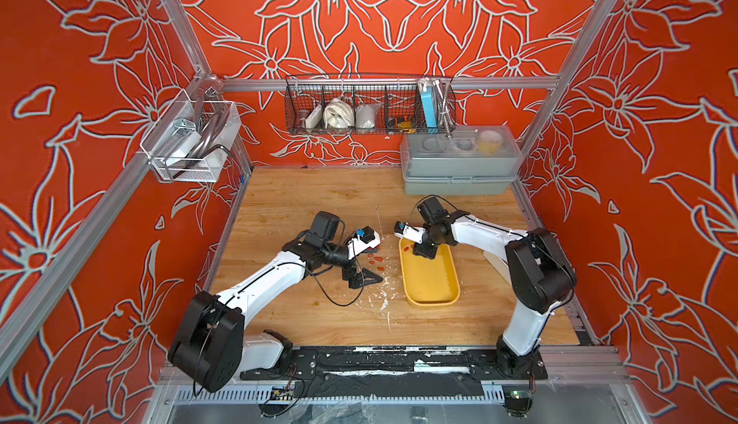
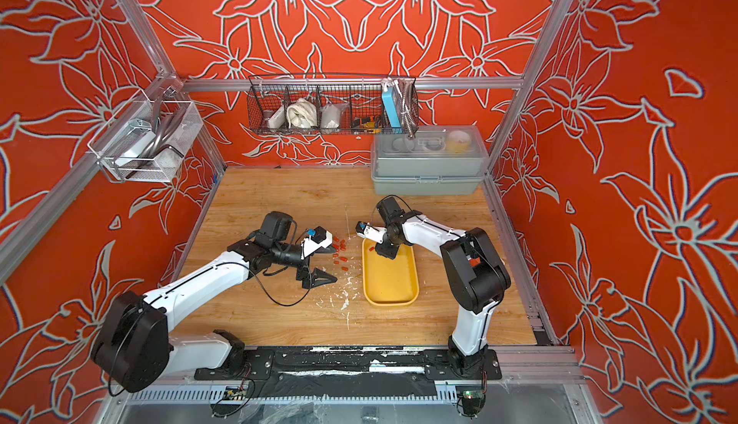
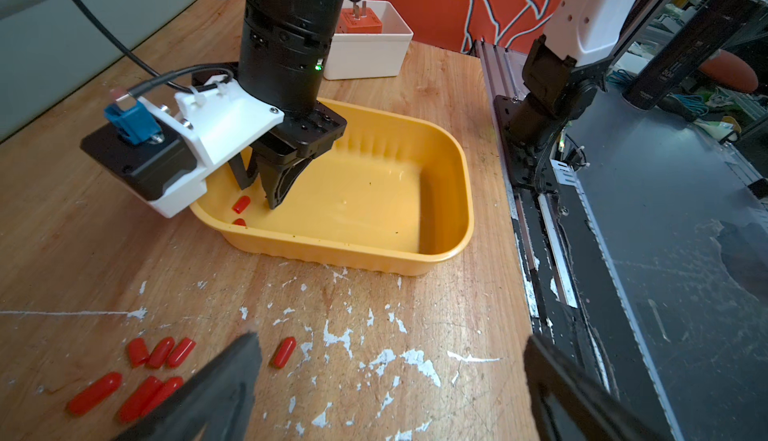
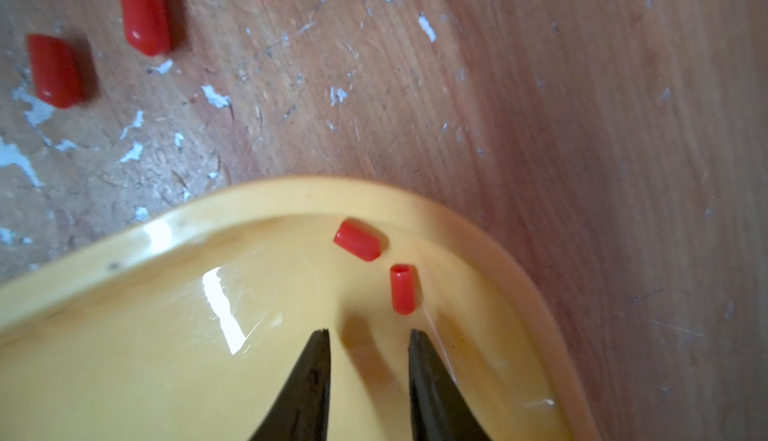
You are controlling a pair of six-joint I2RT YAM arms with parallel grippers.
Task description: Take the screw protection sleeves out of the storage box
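Two red sleeves lie at one end of the yellow storage box (image 4: 200, 377): one sleeve (image 4: 358, 240) close to the rim, another sleeve (image 4: 402, 289) just nearer the fingers. My right gripper is open over the box floor, pointing down, its fingers apart with nothing between them. Several more red sleeves (image 3: 152, 393) are scattered on the wood to the left of the box. Around that area my left gripper stands wide open, one finger near the loose sleeves, and a single sleeve (image 3: 283, 352) shows between its fingers on the table.
A white box (image 3: 376, 49) with a red item stands beyond the yellow box. At the back right sits a grey lidded case (image 1: 461, 162). White paint flecks mark the table in front of the sleeves. The back left of the table (image 1: 315, 189) is clear.
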